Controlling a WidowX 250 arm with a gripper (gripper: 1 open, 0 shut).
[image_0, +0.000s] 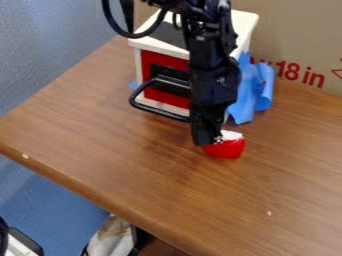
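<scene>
My black gripper (210, 135) points down at a small red cup (225, 149) with some white at its top, on the wooden table (107, 160). The fingertips are over or at the cup's left rim; whether they are open or shut is hidden. Behind the arm stands a red and white toy oven (154, 72) with a black handle.
Blue tape or cloth (253, 92) lies right of the oven. A cardboard box (301, 45) stands at the back right. The table's left and front are clear, with its edge dropping to the blue floor.
</scene>
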